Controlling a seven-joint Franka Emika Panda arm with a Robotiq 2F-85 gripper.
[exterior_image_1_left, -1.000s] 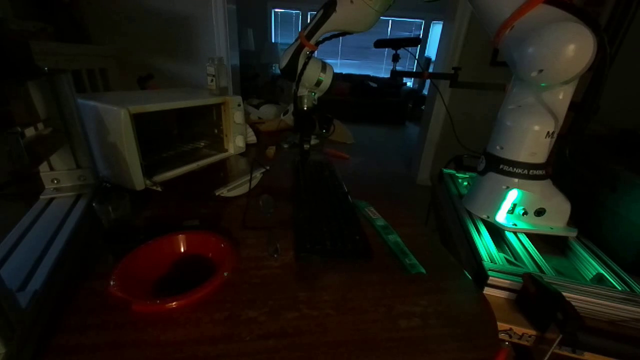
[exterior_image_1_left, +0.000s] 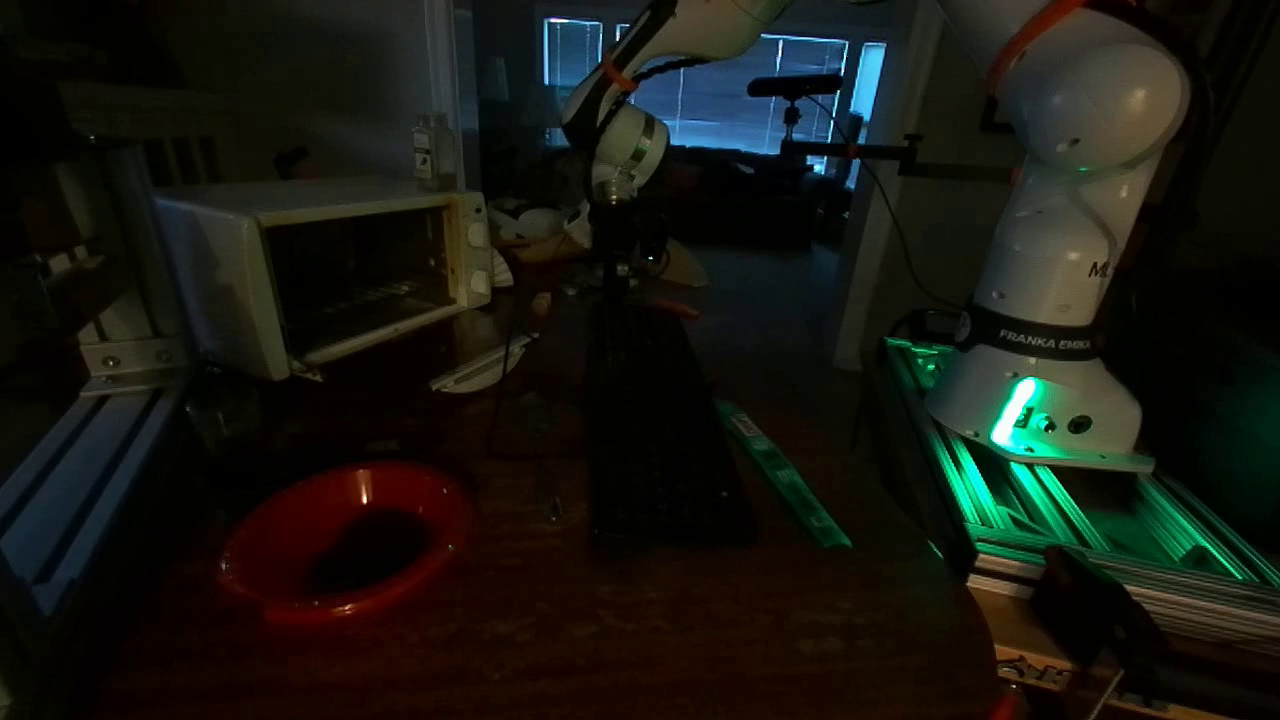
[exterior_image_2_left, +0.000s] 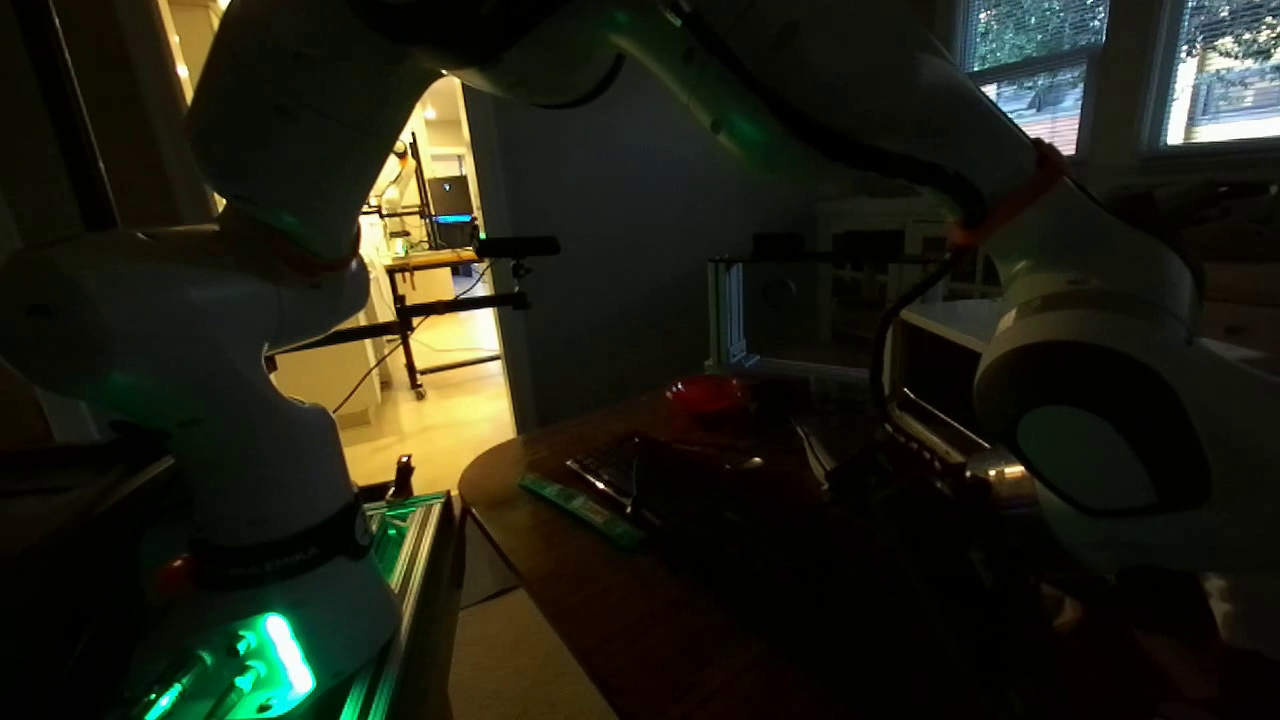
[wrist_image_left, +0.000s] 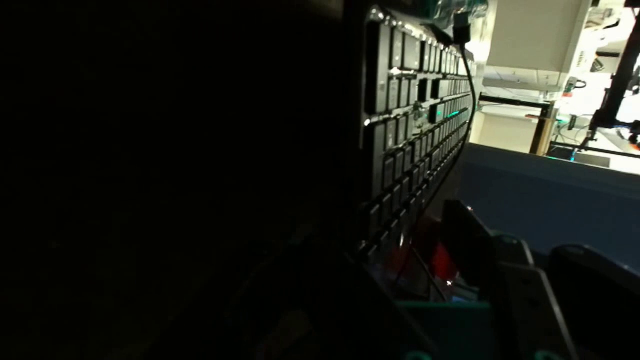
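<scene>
A black keyboard (exterior_image_1_left: 666, 462) lies lengthwise along the middle of the dark table in exterior view 1. In the wrist view its keys (wrist_image_left: 393, 126) run away from the camera at a steep slant. My gripper (exterior_image_1_left: 617, 290) is at the keyboard's far end, pointing nearly level along it towards the exterior camera. One dark finger (wrist_image_left: 471, 243) shows at the lower right of the wrist view; the other is lost in shadow. Whether the fingers touch or grip the keyboard's end is too dark to see.
A long green package (exterior_image_1_left: 786, 474) lies right of the keyboard. At the front left sits a red bowl (exterior_image_1_left: 402, 482) with a dark patch inside. A white toaster oven (exterior_image_1_left: 222, 270) with its inside exposed stands at back left. Bare table (exterior_image_1_left: 576, 636) lies in front.
The keyboard's near end has come closer to the exterior camera and a little to the right. My gripper has shifted slightly at the far end.
</scene>
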